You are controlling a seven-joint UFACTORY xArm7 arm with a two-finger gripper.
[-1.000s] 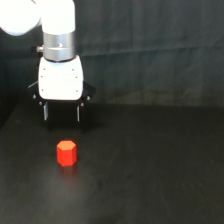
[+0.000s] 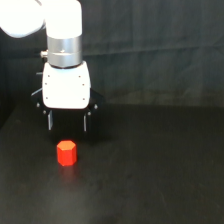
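A small red block [image 2: 67, 153] with a lighter orange-red top rests on the dark table, left of the middle of the camera view. My gripper [image 2: 68, 122] hangs from the white arm above and behind the block, its two thin fingers spread wide apart. Nothing shows between the fingers, and the gripper is clear of the block. No part of the block is hidden by the arm.
Bare black tabletop [image 2: 155, 165] stretches to the right and front, free of other objects. A dark curtain [image 2: 150, 50] stands behind the table's back edge.
The gripper has come slightly lower and a little to the right, closer to the red block. Its fingers remain apart, and the block has stayed in place.
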